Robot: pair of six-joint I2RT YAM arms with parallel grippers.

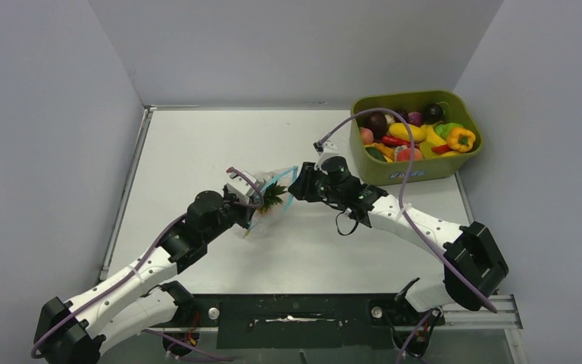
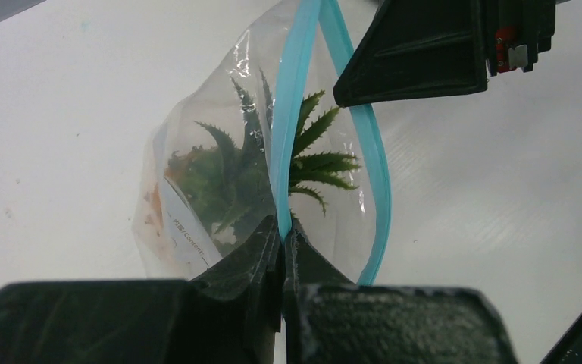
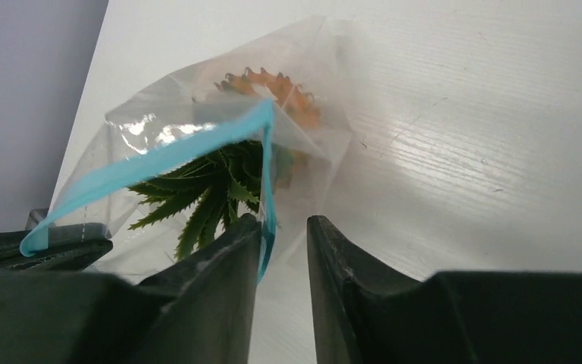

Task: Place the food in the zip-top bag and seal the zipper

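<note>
A clear zip top bag [image 1: 279, 218] with a blue zip strip [image 2: 380, 186] stands off the white table's middle, its mouth spread. Inside it lies a toy pineapple [image 3: 227, 178] with spiky green leaves, orange body blurred through the plastic. My left gripper is shut on one side of the blue strip. Across the mouth, my right gripper is part open. The other side of the strip runs down by the inner face of its left finger [image 3: 236, 246], between the fingers but not pinched.
A green bin [image 1: 413, 173] full of toy fruit and vegetables stands at the back right, behind the right arm. The white table [image 1: 189, 144] is clear on the left and in front.
</note>
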